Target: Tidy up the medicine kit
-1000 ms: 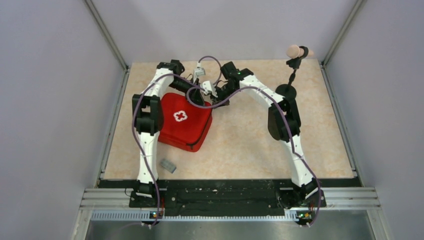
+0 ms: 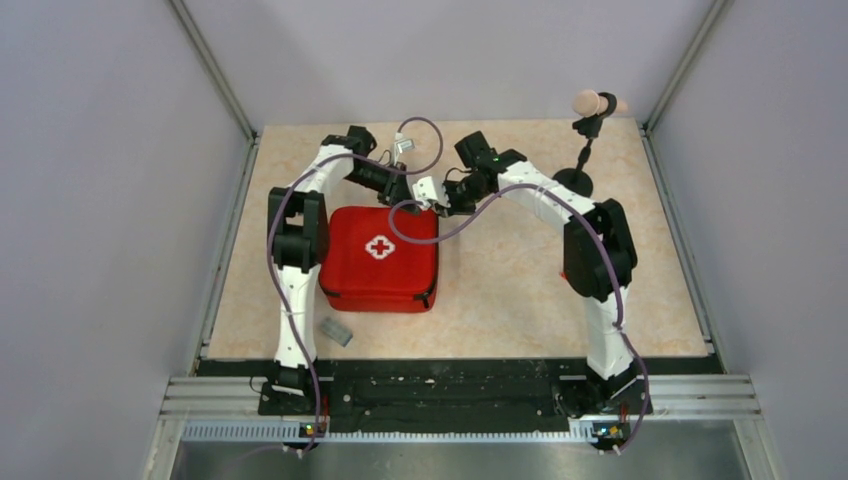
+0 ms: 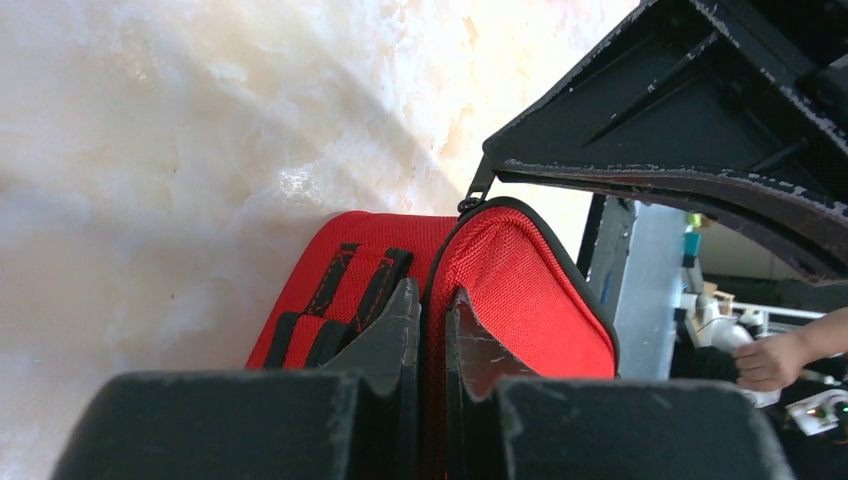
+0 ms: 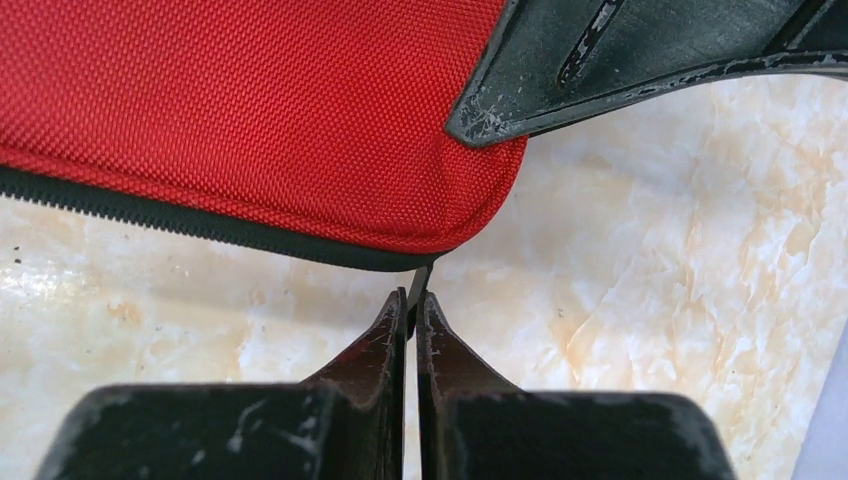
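Observation:
The red medicine kit (image 2: pixel 368 278), closed-looking with a white cross on its lid, lies left of centre on the table in the top view. At its far right corner, my left gripper is shut on the red fabric edge, beside the black zipper. From that same corner sticks out a thin black zipper pull (image 4: pixel 422 282). My right gripper is shut on this pull, just off the kit's edge. In the top view both gripper tips crowd together at the corner, partly covered by the arms.
A small grey box (image 2: pixel 336 331) lies in front of the kit. At the back right stands a black stand (image 2: pixel 574 181) with a tan round top. Bare table (image 2: pixel 508 300) stretches between the kit and the right arm, where a small orange-red item (image 2: pixel 563 275) shows.
Compared with a second ago, the kit has shifted right and toward the front, turning to lie squarer to the table. Both arms have moved right with its corner.

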